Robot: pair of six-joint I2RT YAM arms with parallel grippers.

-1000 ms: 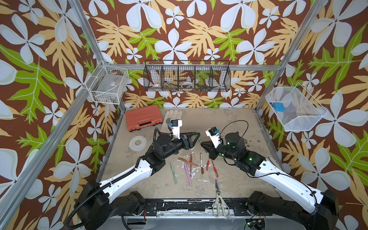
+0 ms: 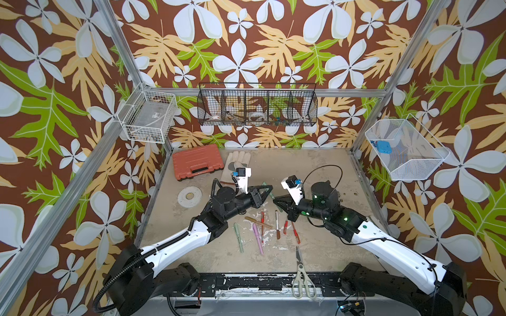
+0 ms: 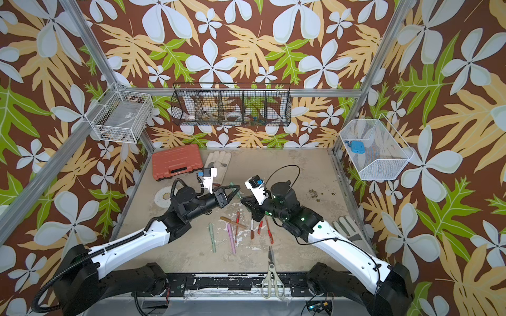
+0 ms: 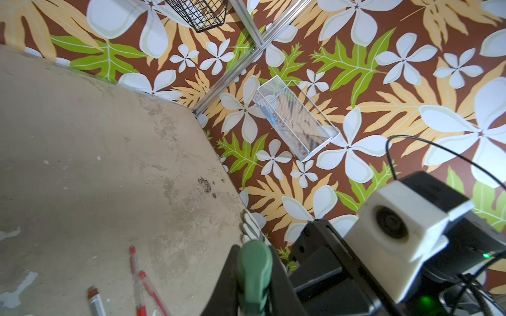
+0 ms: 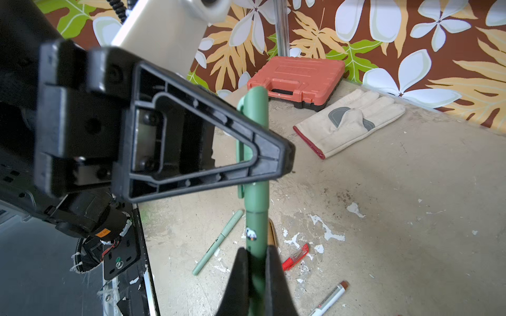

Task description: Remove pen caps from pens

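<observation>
A green capped pen (image 5: 257, 221) stands between my two grippers, which face each other over the table's middle. My right gripper (image 3: 244, 200) is shut on its lower part. My left gripper (image 3: 235, 190) is at the upper cap (image 5: 256, 189); in the right wrist view its dark finger crosses the cap, but whether it grips is unclear. Loose pens lie below: green (image 2: 238, 237), purple (image 2: 258, 239), brown (image 2: 254, 220), white (image 5: 329, 297) and several red ones (image 5: 295, 258).
Scissors (image 2: 303, 276) lie at the front edge. A red case (image 2: 196, 160), a glove (image 5: 348, 123) and a white ring (image 2: 185, 197) occupy the back left. Wire baskets (image 2: 255, 108) hang on the walls. The table's right side is mostly clear.
Both grippers have shifted slightly left and down in the top left view since one second ago, with the green pen between them. The loose pens have not moved.
</observation>
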